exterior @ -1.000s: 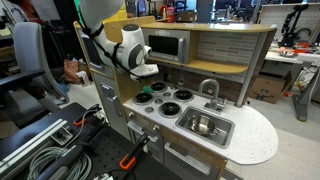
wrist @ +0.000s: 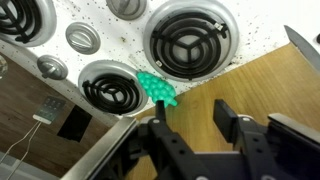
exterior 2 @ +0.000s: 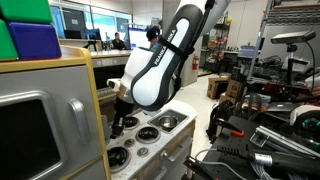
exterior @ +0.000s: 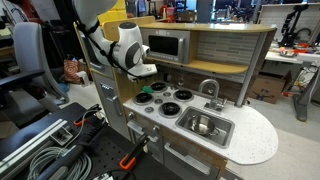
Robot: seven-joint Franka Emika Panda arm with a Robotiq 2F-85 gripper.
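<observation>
A small bright green object lies at the edge of the white stovetop, between two burners; in exterior view 1 the same green thing shows near the left end of the stove. It is a bunch of toy grapes. Above the counter hangs my gripper, open, its dark fingers wide apart with only wooden surface seen between them. The green object is ahead of the left finger in the wrist view. From the side, the gripper is over the near-left part of the stove, beside the grey cabinet.
Several black coil burners surround the green object. A microwave sits on the shelf above, close to the arm. The sink and faucet are to the right, with a bare white countertop beyond.
The arm has shifted slightly to the left in exterior view 1. The green object stays in the same place on the stove.
</observation>
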